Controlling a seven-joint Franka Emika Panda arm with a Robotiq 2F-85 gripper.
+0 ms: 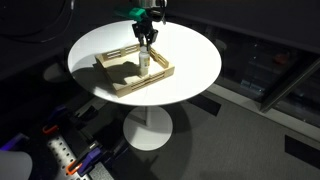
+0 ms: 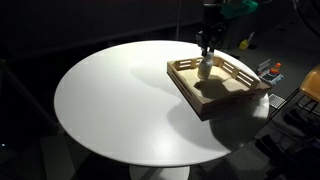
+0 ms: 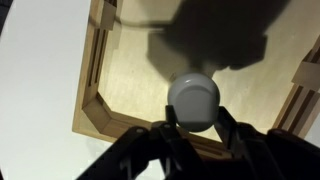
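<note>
A pale, upright bottle (image 1: 144, 63) is inside the wooden tray (image 1: 124, 87), and my gripper (image 1: 146, 45) has its fingers around the top of it. From above, in the wrist view, the bottle's round grey top (image 3: 194, 100) lies between the two fingertips, with the gripper shut on it. In exterior view 2 the bottle (image 2: 205, 68) stands within the tray's low walls, below the gripper (image 2: 206, 50). Whether its base touches the tray floor cannot be made out.
The tray's slotted wooden walls (image 2: 216, 105) surround the bottle on all sides. A round white table (image 2: 120, 100) carries the tray, with wide free room beside it. At the right in exterior view 2 an orange chair (image 2: 290, 118) is partly visible.
</note>
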